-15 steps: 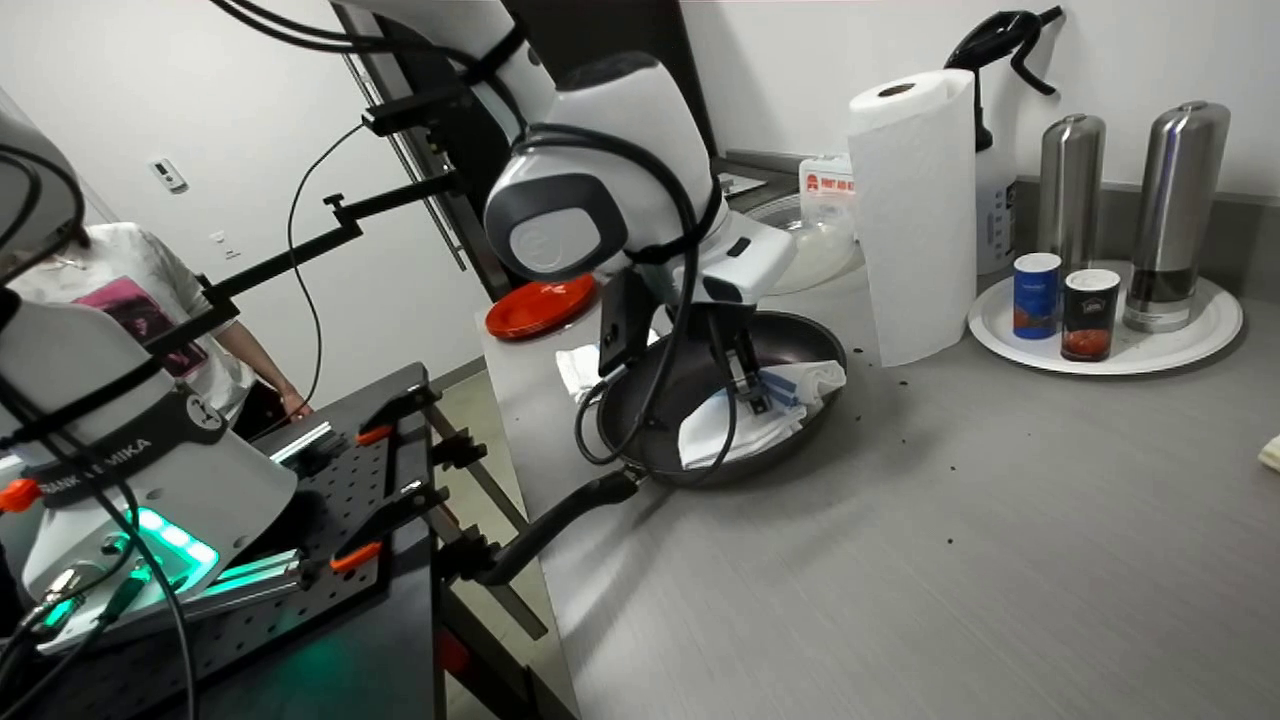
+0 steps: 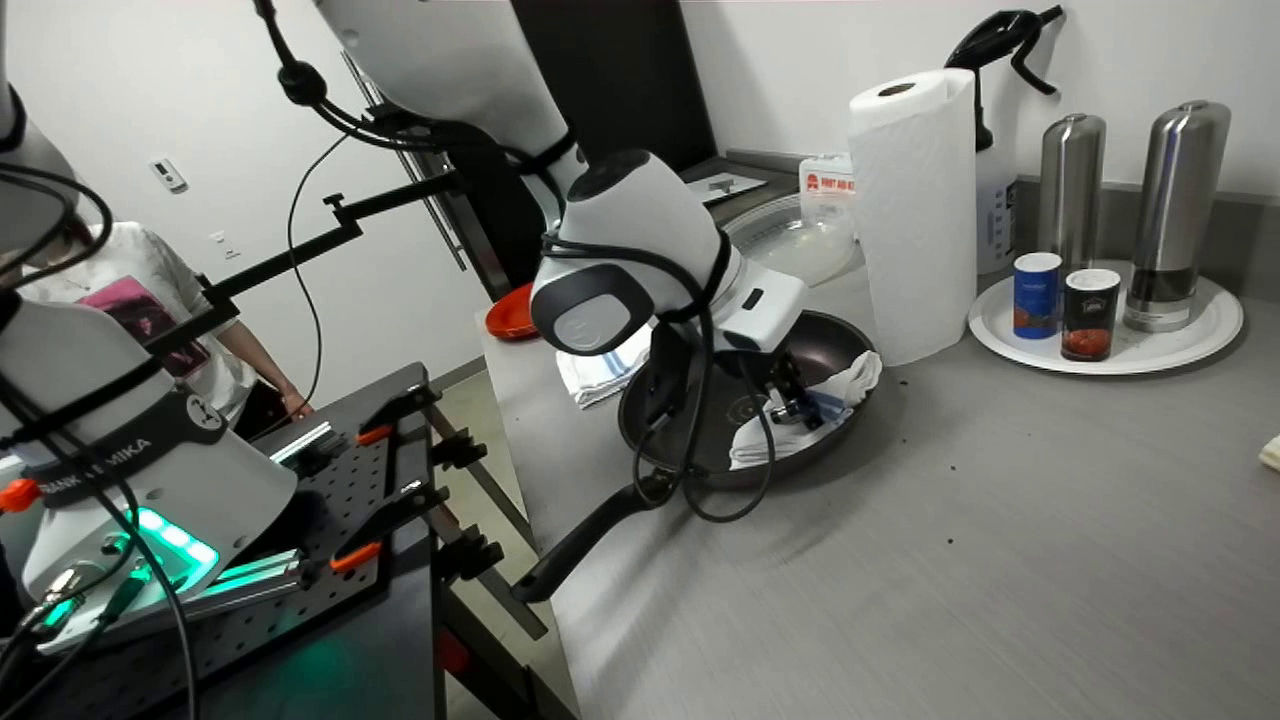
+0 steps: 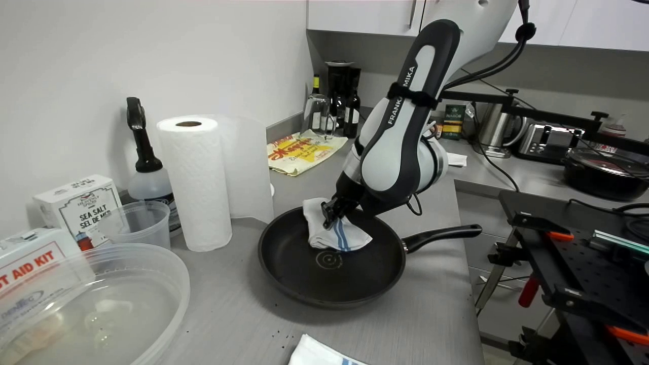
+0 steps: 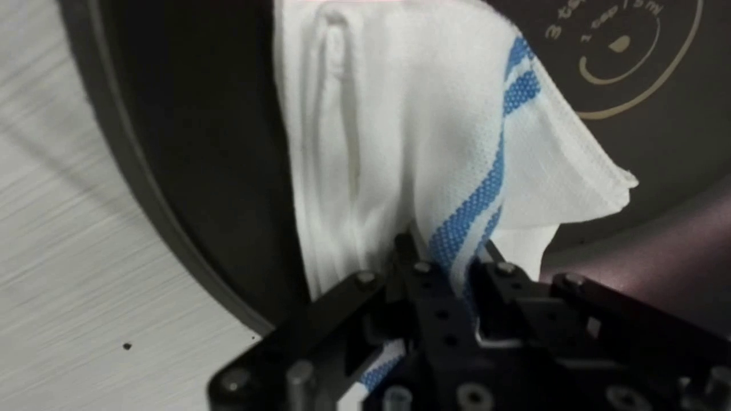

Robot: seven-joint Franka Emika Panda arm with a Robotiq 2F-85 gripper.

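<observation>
A white cloth with blue stripes [image 4: 384, 123] lies bunched inside a black frying pan [image 3: 292, 274], and part of it hangs over the pan's rim. My gripper is shut on the cloth, with a striped fold pinched between its dark fingers. In exterior view 2 the gripper [image 3: 331, 216] reaches down into the back part of the pan. Exterior view 1 has the cloth [image 2: 753, 444] against the pan's near wall, partly hidden by cables. The pan's handle [image 2: 588, 540] points towards the counter edge beside the robot base.
A paper towel roll [image 2: 914, 228] stands close behind the pan. Beyond it, a white plate [image 2: 1128, 354] carries shakers and two grinders. A second striped cloth [image 3: 322, 353] and a clear plastic bowl [image 3: 146, 304] lie nearby. The counter's near right in exterior view 1 is mostly free.
The arm has moved right and lower in exterior view 1. Cloth and pan have shifted right with it, and the handle has moved along. The gripper stays shut on the cloth.
</observation>
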